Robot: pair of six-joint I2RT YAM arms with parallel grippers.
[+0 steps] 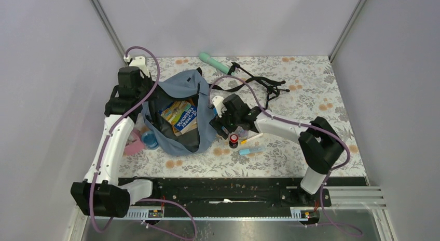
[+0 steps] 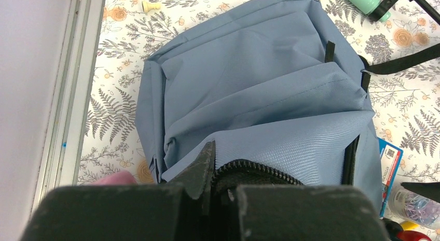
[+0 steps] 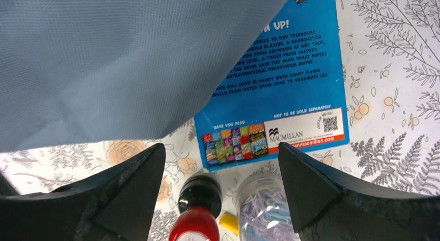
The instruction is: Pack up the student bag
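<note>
The blue-grey backpack (image 1: 202, 131) lies open, with books (image 1: 179, 116) inside. My left gripper is shut at the zipped edge of its opening; whether fabric is between the fingers is hard to see. My right gripper is open above a blue book (image 3: 270, 80), which lies partly under the bag's fabric. Just in front of the book are a red-capped bottle (image 3: 194, 225) and a clear container of clips (image 3: 263, 215).
A green cylinder (image 1: 211, 61) and a black folded stand (image 1: 267, 85) lie at the back. A pink item (image 1: 132, 145), blue cup (image 1: 150, 141), yellow pen (image 1: 251, 138) and light-blue item (image 1: 250, 150) lie around the bag.
</note>
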